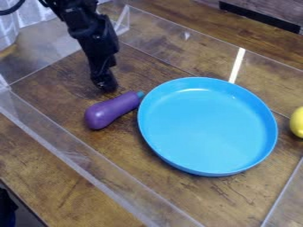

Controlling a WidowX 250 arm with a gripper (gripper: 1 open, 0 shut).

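My black gripper (103,78) reaches down from the top left to just above the wooden board, pointing downward behind a purple eggplant (110,112), apart from it. It appears open, with nothing visible between its fingers. The eggplant lies on its side to the left of a large blue plate (207,124), close to its rim.
A yellow object (296,125) is partly visible at the right edge. Clear walls or strips run along the left and right of the wooden surface. The front left and the back are free.
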